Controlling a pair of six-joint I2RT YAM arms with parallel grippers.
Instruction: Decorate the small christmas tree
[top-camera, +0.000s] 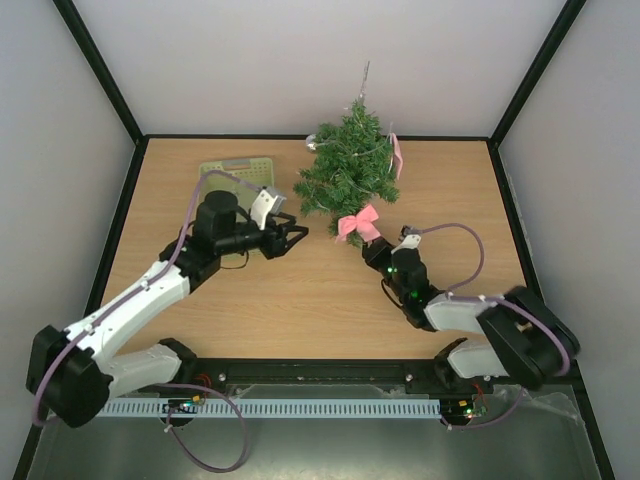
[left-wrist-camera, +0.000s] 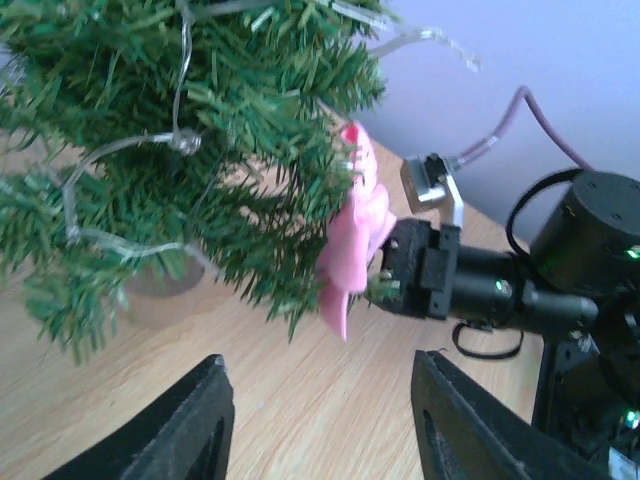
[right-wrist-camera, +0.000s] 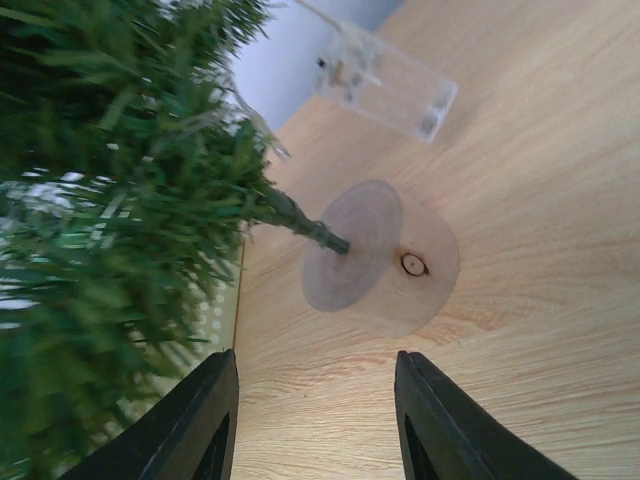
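The small Christmas tree (top-camera: 345, 170) stands at the back centre, with a pink bow (top-camera: 358, 222) low on its front and silver ornaments around it. Its clear base (right-wrist-camera: 380, 260) shows in the right wrist view. My left gripper (top-camera: 295, 232) stands open left of the bow, empty, its fingers facing the tree. My right gripper (top-camera: 375, 250) is low beside the tree's front right, just right of the bow; in its own view the fingers are open below the branches, with nothing between them.
A green plastic basket (top-camera: 230, 166) lies at the back left, partly behind the left arm. The front middle of the table is bare. Walls surround the table.
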